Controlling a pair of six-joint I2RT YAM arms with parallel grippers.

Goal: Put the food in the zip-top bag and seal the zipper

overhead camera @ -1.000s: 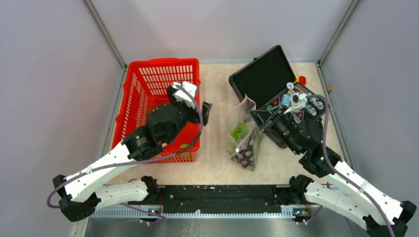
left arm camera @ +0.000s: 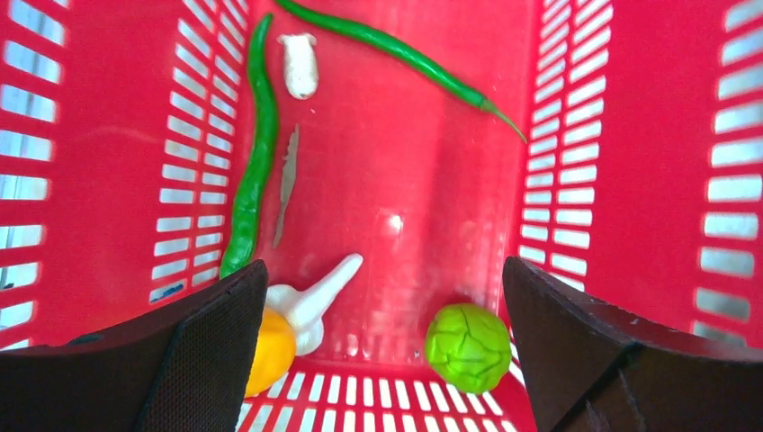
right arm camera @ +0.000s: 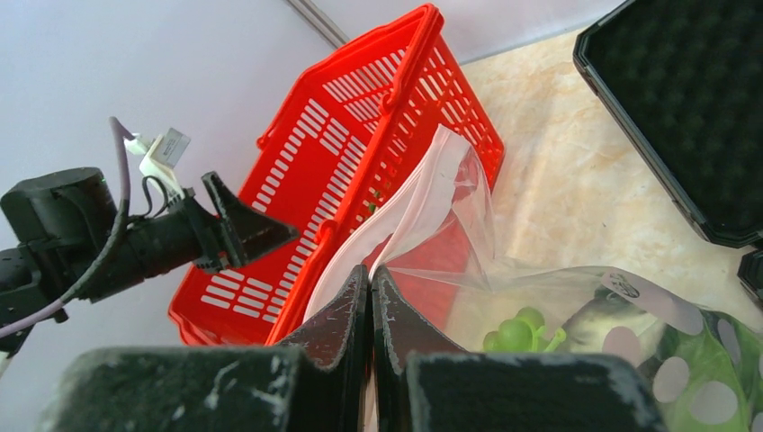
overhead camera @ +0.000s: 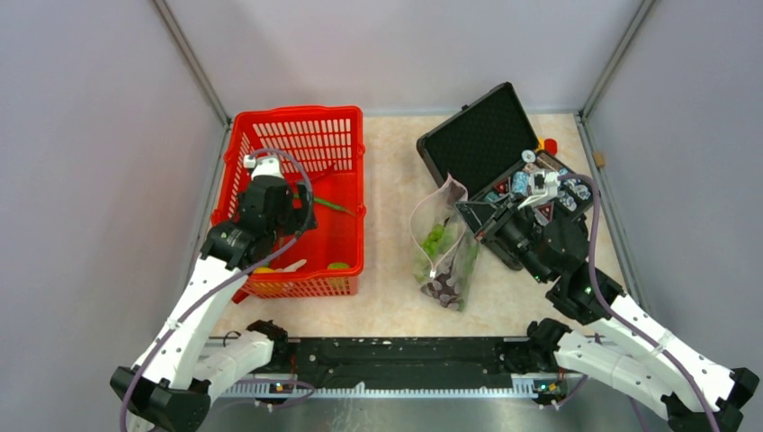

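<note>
The clear zip top bag (overhead camera: 438, 238) stands with its mouth spread, holding green grapes (right arm camera: 516, 331) and other green food, partly hidden by dark spotted printing. My right gripper is shut on the rim of the bag. My left gripper hangs open and empty over the red basket (overhead camera: 340, 120). Inside the basket, the left wrist view shows two long green chilies, one (left arm camera: 258, 157) along the side and one (left arm camera: 396, 49) across the far end. Nearer are a green round vegetable (left arm camera: 468, 347), a white bulb with a stalk (left arm camera: 310, 306) and a yellow-orange food (left arm camera: 273, 353).
A small white piece (left arm camera: 300, 67) and a thin brownish sliver (left arm camera: 287, 184) also lie in the basket. An open black case (overhead camera: 481, 135) stands behind the bag, close to the right arm. Bare table (overhead camera: 387, 171) separates basket and bag.
My left arm has swung left, from over the basket's right edge to above its inside. The right arm and the bag have stayed in place.
</note>
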